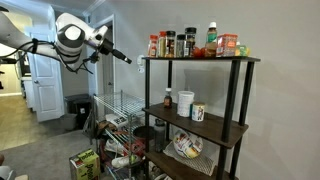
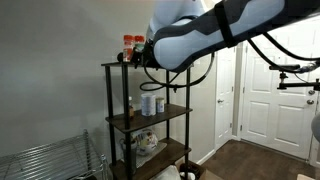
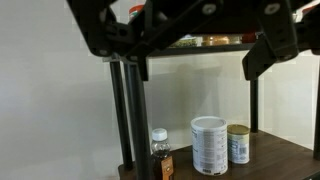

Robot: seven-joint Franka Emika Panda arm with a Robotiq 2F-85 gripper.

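My gripper (image 1: 122, 56) hangs in the air to the left of the shelf's top board, apart from it. In the wrist view the dark gripper stands open, a wide gap between its fingers and nothing held. Beyond that gap, on the middle board, are a large white can (image 3: 209, 146), a smaller can (image 3: 238, 144) with a tan lid and a dark bottle (image 3: 161, 155) with a white cap. Spice jars (image 1: 180, 45) line the top board, partly hidden by the gripper in the wrist view.
The shelf's black posts (image 1: 233, 92) and its top board (image 1: 215, 58) edge the space above the middle board. A bowl (image 1: 187, 145) sits on the lower board. A wire rack (image 1: 120, 105) holding various items is to the left, with boxes (image 1: 85, 164) on the floor.
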